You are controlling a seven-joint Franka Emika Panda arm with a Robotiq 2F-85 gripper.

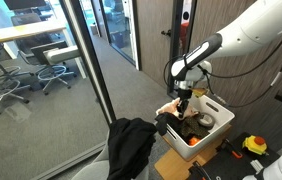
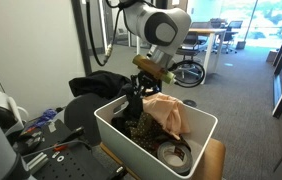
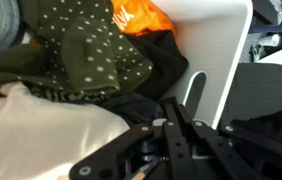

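My gripper (image 2: 139, 88) is over the white bin (image 2: 196, 140), pointing down near its side wall. It is shut on dark cloth (image 2: 134, 106), which hangs from the fingers toward the pile. In the wrist view, the gripper sits by the bin wall, with black fabric (image 3: 131, 107) at its fingertips; the grip itself is partly hidden. A peach cloth (image 2: 166, 112) bunches beside it in the bin. Dark patterned cloth (image 3: 99, 55) lies underneath, next to an orange item (image 3: 144, 16) with white lettering. A roll of tape (image 2: 174, 155) rests in the bin.
A large black cloth (image 1: 131, 145) is draped outside the bin over a pale surface. Red and yellow objects (image 1: 255, 144) lie on the dark table at the right. The bin's raised walls surround the cloths. Open floor (image 1: 41, 125) extends to the left.
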